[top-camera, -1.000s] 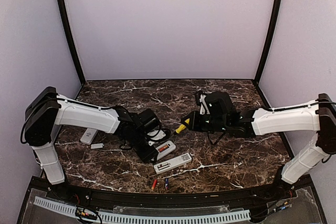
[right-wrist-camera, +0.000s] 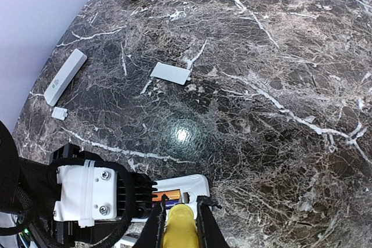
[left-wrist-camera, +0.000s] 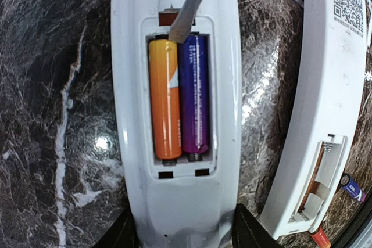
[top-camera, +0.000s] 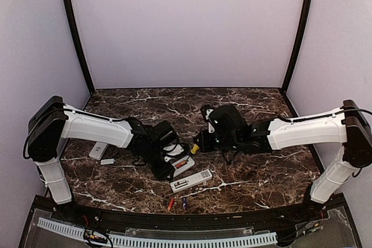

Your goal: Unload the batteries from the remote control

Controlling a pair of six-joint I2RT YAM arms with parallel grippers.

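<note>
The white remote [left-wrist-camera: 180, 201] lies with its battery bay uncovered. An orange battery [left-wrist-camera: 165, 97] and a blue-purple battery [left-wrist-camera: 193, 97] sit side by side inside. My left gripper is shut on the remote's near end, fingers on both sides. A yellow-handled tool [right-wrist-camera: 181, 227] is held by my right gripper [top-camera: 200, 142], which is shut on the handle. In the left wrist view the tool's flat metal tip [left-wrist-camera: 181, 30] appears over the far ends of both batteries; whether it touches them cannot be told.
Beside it lies a second white remote [top-camera: 192, 181] with an open, empty bay. Near the front edge are a loose red battery [top-camera: 170, 204] and a blue one [top-camera: 184, 203]. Another remote [top-camera: 99, 150] and a small white piece [top-camera: 107, 161] lie far left. The right side is clear.
My right gripper has moved left and slightly down in the top view, carrying the yellow tool toward the held remote. The left arm and the remotes have stayed put.
</note>
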